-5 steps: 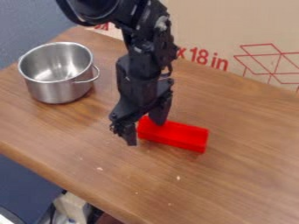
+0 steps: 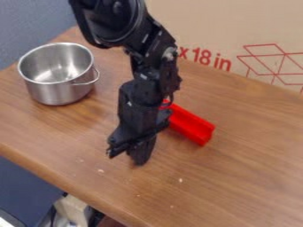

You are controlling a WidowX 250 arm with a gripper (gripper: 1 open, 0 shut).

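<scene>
My black gripper (image 2: 128,151) is low over the wooden table (image 2: 236,177), its fingertips near the surface at centre left, in front of a red object (image 2: 192,126). The red object is a long box or cylinder lying at an angle, partly hidden behind the gripper and arm. Whether the fingers are open or shut is hard to tell from this angle.
A steel pot (image 2: 57,80) with handles stands at the back left of the table. A cardboard panel (image 2: 249,27) with red print stands behind. The front and right of the table are clear; the table's edge runs along the lower left.
My gripper has moved down and toward the front left, away from the red object's middle. The red object now lies more steeply angled, its near end shifted back.
</scene>
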